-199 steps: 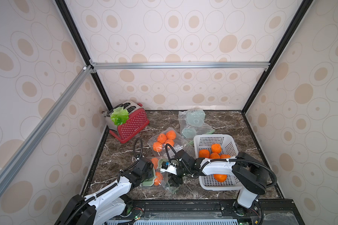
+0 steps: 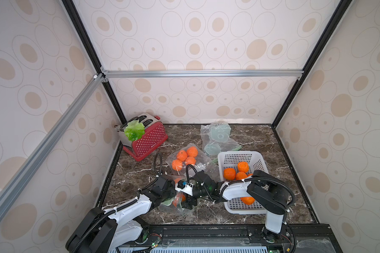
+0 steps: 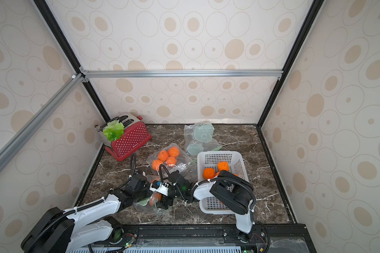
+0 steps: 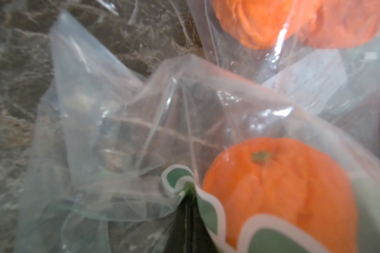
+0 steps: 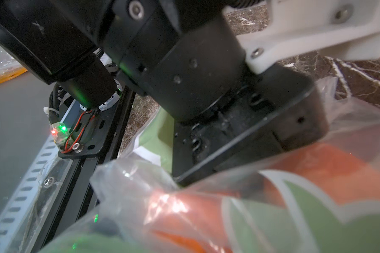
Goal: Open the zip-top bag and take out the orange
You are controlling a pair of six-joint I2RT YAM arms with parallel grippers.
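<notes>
In the left wrist view, a clear zip top bag [image 4: 114, 126] with green-and-white print holds oranges [image 4: 282, 189]. My left gripper is shut on a fold of its printed film, beside an orange. From above, the bag lies between both arms, with orange color [image 2: 181, 197] showing through. My right gripper [image 2: 188, 204] reaches into the bag area from the right, open; its fingertips are largely covered by film. In the right wrist view, crumpled film [image 5: 147, 189] and orange color cover the lower part, and the black body of the left arm's end [image 5: 240, 139] stands close.
A second clear bag with several oranges [image 2: 181, 155] lies just behind. The white basket [image 2: 223, 159] with loose oranges is under the right forearm. Empty bags [image 2: 219, 132] lie at the back; a red toaster [image 2: 149, 141] stands back left.
The right gripper has moved left toward the left one. The left gripper has shifted slightly right. The bag between them is bunched closer, and its oranges are more covered.
</notes>
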